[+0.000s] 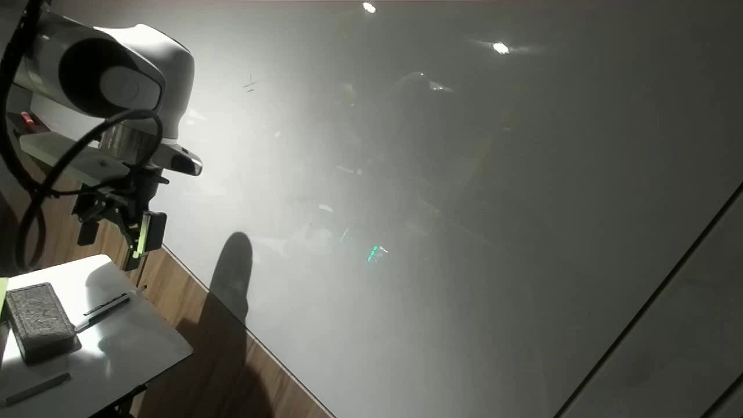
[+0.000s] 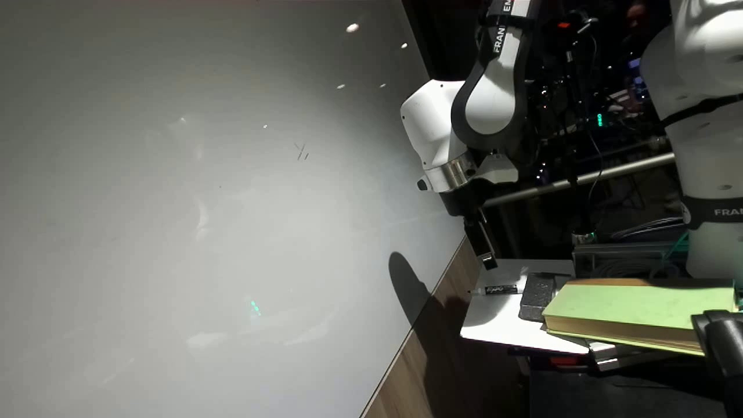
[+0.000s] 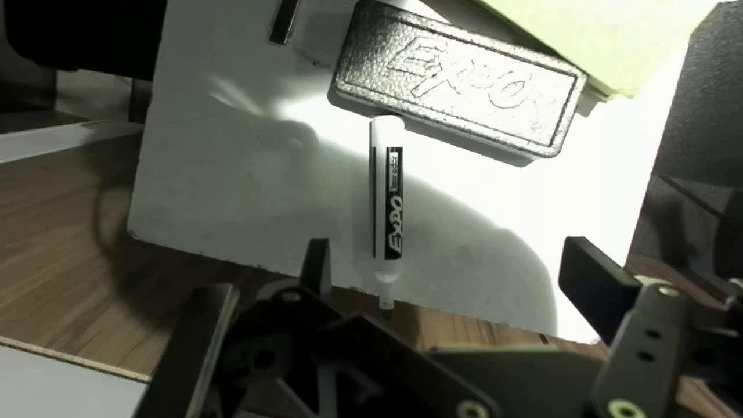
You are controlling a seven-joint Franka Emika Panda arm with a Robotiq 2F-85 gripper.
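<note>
A white marker with a black label (image 3: 388,195) lies on the small white board (image 3: 230,209), its narrow tip overhanging the edge. Against its blunt end rests a dark grey eraser (image 3: 456,80). My gripper is open above the board's edge, its fingers wide apart and nothing between them; in the wrist view the marker's tip end falls between them, nearer the left finger. From the side, the gripper (image 2: 487,262) hangs above the marker (image 2: 496,289), clear of it. The large whiteboard (image 1: 453,209) carries a few dark strokes (image 1: 250,85) near its upper left.
Next to the eraser sits a yellow-green block (image 2: 627,306), overlapping the small board's back. A thin dark bar (image 1: 36,389) lies on the board too. The whiteboard and wood-panelled wall (image 1: 198,327) stand close beside the arm.
</note>
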